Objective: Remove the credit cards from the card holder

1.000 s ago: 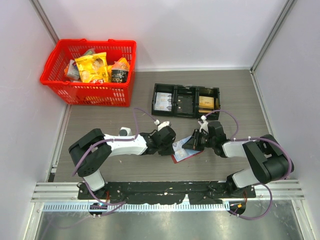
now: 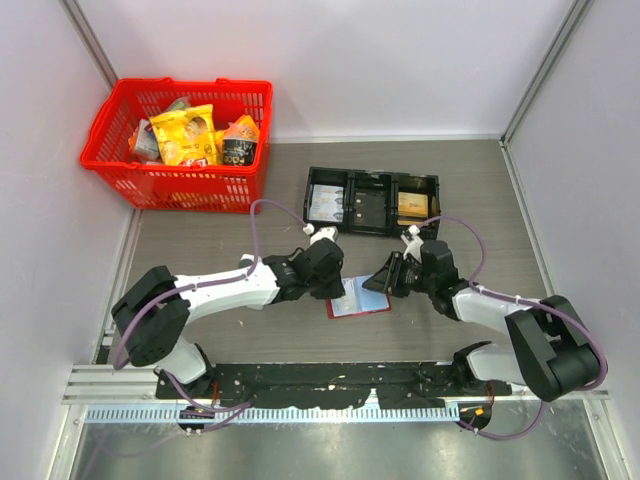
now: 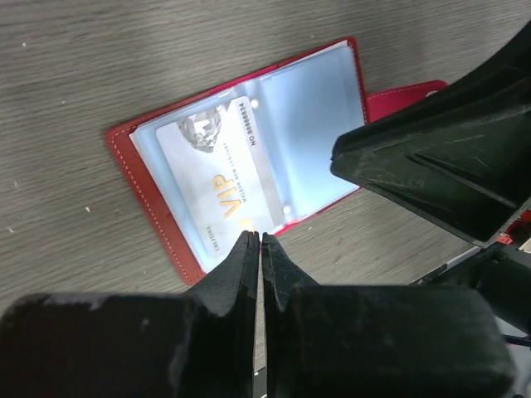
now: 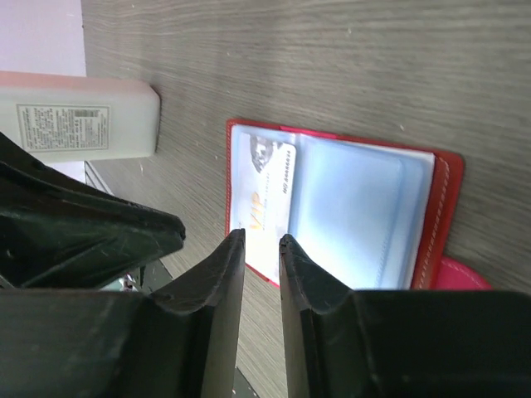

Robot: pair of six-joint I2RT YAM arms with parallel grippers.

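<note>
The red card holder (image 2: 357,310) lies open on the table between the grippers. Its clear sleeves show a white VIP card (image 3: 217,182) on one side and a pale blue empty-looking face (image 4: 353,211) on the other. My left gripper is shut, nothing between its fingers, just above the holder's near edge. My right gripper hangs over the holder with its fingertips a little apart and nothing seen between them.
A pale bottle (image 4: 79,116) stands behind the left arm. A black compartment box (image 2: 370,200) is at the back, with a red basket (image 2: 180,180) of snack bags at back left. The table around the holder is clear.
Both grippers have drawn back slightly, the left to the upper left and the right upward and rightward. The card holder now lies straighter and a little farther left.
</note>
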